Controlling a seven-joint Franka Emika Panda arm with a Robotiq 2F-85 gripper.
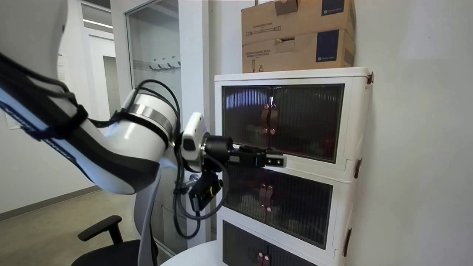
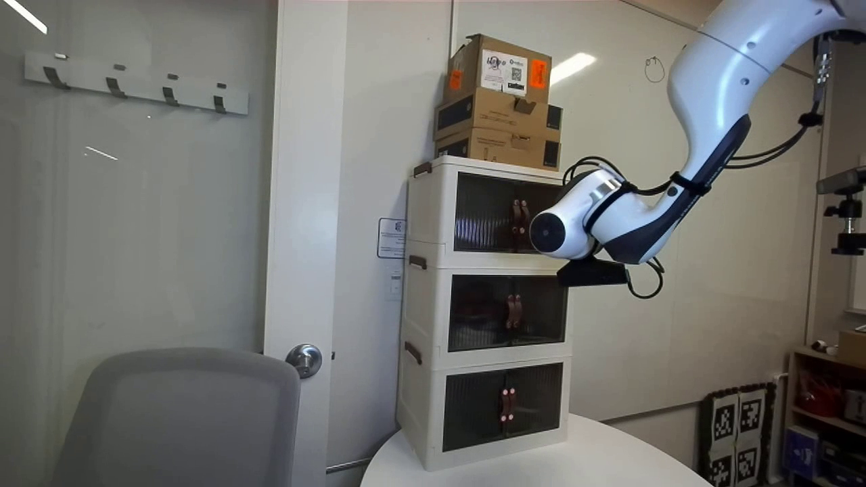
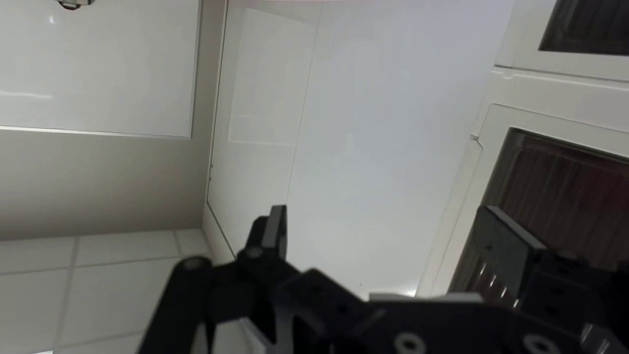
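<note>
A white cabinet of three stacked units has dark ribbed double doors, all shut. Paired brown strap handles hang at the middle of the top doors, with similar ones on the middle unit. My gripper is in front of the cabinet, level with the top unit's lower frame and below its handles. In the wrist view the gripper is open: its fingers stand wide apart with nothing between them, the right one in front of a dark door panel. The arm's wrist hides the gripper in exterior view 2.
Cardboard boxes are piled on the cabinet. It stands on a round white table. A grey chair and a door with a round knob are to its left; a wall lies close on the right.
</note>
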